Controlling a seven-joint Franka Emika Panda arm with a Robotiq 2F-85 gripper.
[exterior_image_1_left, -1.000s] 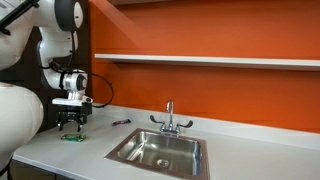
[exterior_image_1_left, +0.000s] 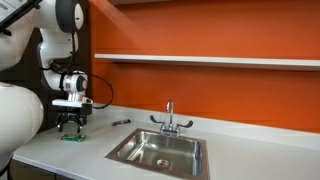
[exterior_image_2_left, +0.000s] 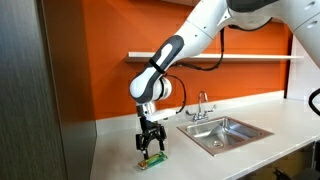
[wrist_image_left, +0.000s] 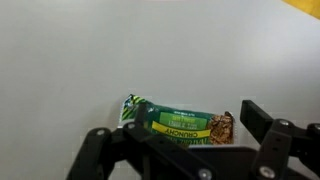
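A green granola-bar packet (wrist_image_left: 190, 122) with "Crunchy" lettering lies on the pale counter in the wrist view, its lower part hidden by my gripper. The fingers stand apart, one to each side of the packet. In exterior view 1 the gripper (exterior_image_1_left: 71, 127) points down just over the packet (exterior_image_1_left: 73, 139) at the counter's left end. Exterior view 2 also has the gripper (exterior_image_2_left: 152, 149) low above the packet (exterior_image_2_left: 153, 160). Contact between fingers and packet cannot be made out.
A steel sink (exterior_image_1_left: 160, 152) with a faucet (exterior_image_1_left: 170, 118) is set into the counter to the right. A small dark and reddish object (exterior_image_1_left: 122, 122) lies towards the back wall. A white shelf (exterior_image_1_left: 200, 60) runs along the orange wall. Counter between packet and sink is clear.
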